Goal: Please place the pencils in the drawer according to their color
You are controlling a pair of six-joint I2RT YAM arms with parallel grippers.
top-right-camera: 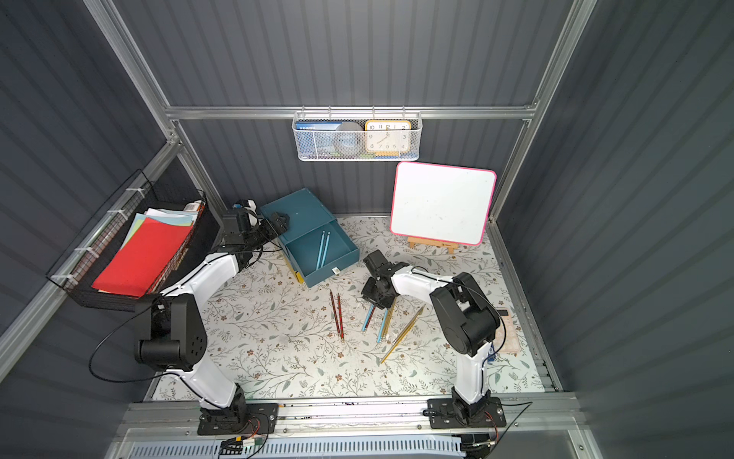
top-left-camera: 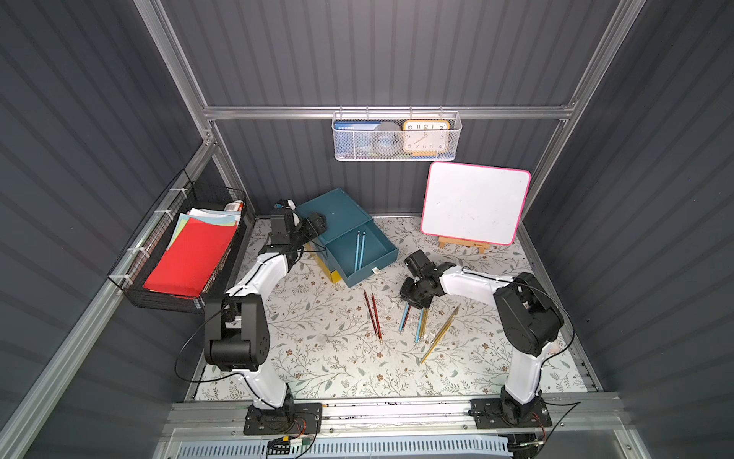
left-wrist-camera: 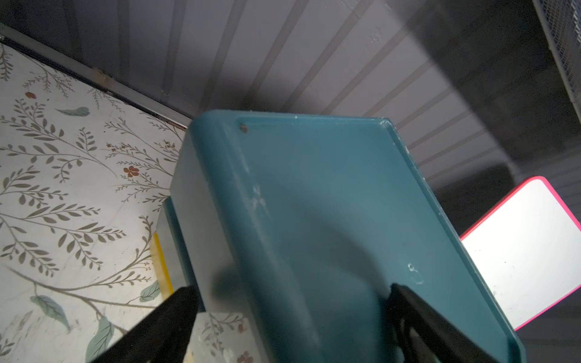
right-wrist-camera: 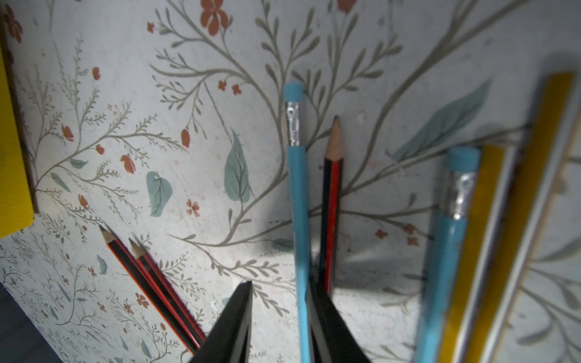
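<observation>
A teal drawer box (top-left-camera: 374, 244) stands at back left with two blue pencils (top-left-camera: 358, 251) inside. My left gripper (top-left-camera: 312, 226) is at its flat teal top, the gripper's fingers apart. My right gripper hangs open over a blue pencil (right-wrist-camera: 297, 205) beside a red-black pencil (right-wrist-camera: 329, 217). Another blue pencil (right-wrist-camera: 444, 260) lies right of these, next to yellow pencils (right-wrist-camera: 478, 242). Two red pencils (top-left-camera: 375, 313) lie close together, to the left on the table.
A yellow object (top-left-camera: 332, 273) shows under the box. A whiteboard (top-left-camera: 474, 202) stands at back right, a wire tray with papers (top-left-camera: 187, 256) at left. The front of the table (top-left-camera: 313, 367) is clear.
</observation>
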